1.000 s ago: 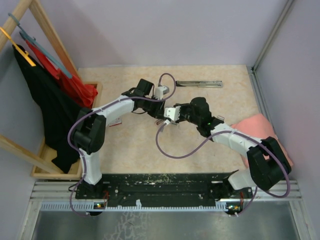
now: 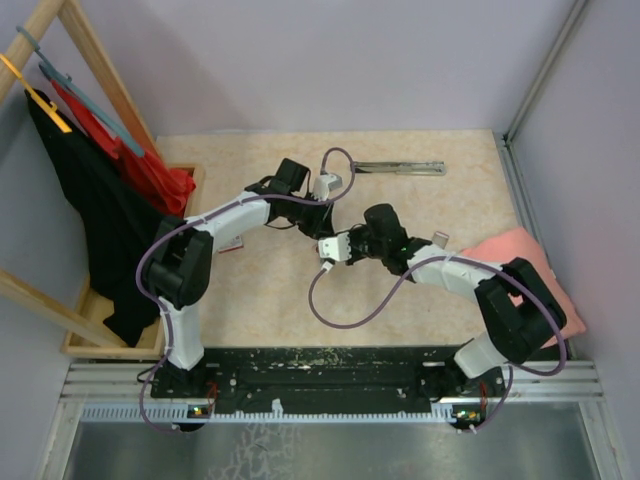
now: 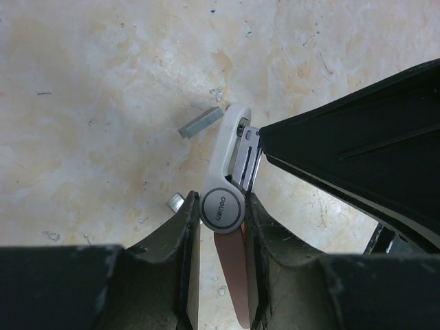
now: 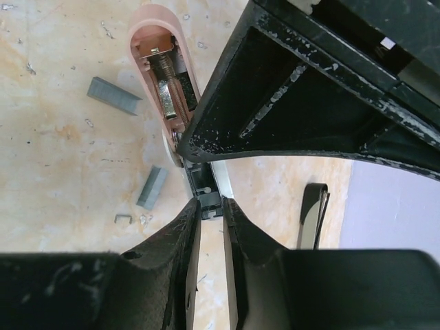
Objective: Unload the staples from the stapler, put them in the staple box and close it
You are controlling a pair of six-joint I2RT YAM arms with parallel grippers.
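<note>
A small stapler with a pink cover [image 4: 162, 24] and a white base [image 3: 223, 148] is held by my left gripper, which is shut on it at the end with the round disc. Its cover is swung open, baring the spring [image 4: 174, 93] and metal channel. My right gripper is narrowly open, its fingertips at the channel's far end, around or just above a grey piece there; contact cannot be told. Two grey staple strips, one [image 4: 113, 95] beside the cover and another [image 4: 152, 187] near the base, lie loose on the table. A single staple [image 4: 124, 218] lies close by.
In the top view both arms meet mid-table, hiding the stapler. Metal bars [image 2: 400, 168] lie at the back, a small box [image 2: 231, 244] at left and a pink cushion [image 2: 525, 275] at right. Clothes hang on a rack [image 2: 95, 65]. The front table [image 2: 265, 315] is clear.
My right gripper has moved a little toward the table's front and slightly left, over the last second. The left arm has moved slightly toward the front and right.
</note>
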